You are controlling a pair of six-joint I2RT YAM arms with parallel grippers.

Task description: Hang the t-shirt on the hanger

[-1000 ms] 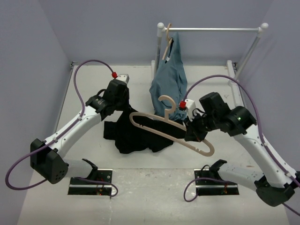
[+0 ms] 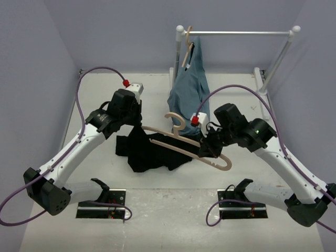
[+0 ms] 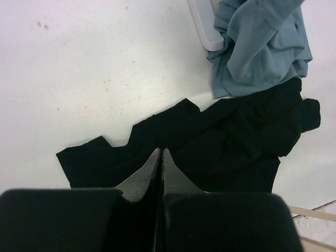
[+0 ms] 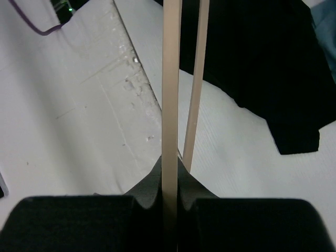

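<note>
The black t-shirt (image 2: 149, 155) lies crumpled on the table, with one part lifted to a peak under my left gripper (image 2: 138, 124). That gripper is shut on the cloth; its fingertips meet over dark fabric in the left wrist view. My right gripper (image 2: 210, 149) is shut on the beige hanger (image 2: 176, 149), gripping it near its right end, as the bar between the fingers in the right wrist view confirms. The hanger is held above the shirt, its hook toward the back. Its left end is hidden at the raised black cloth; whether it is inside the shirt, I cannot tell.
Behind, a white rack (image 2: 239, 33) carries a blue garment (image 2: 190, 89) on another beige hanger (image 2: 187, 46). The garment's lower part reaches down to the table close behind the black shirt. White table (image 2: 94, 126) is clear at the left.
The hanger has shifted left and its left end, visible before, is now hidden at the raised cloth. Its hook tilts further left. My left gripper has moved slightly left and down with the cloth.
</note>
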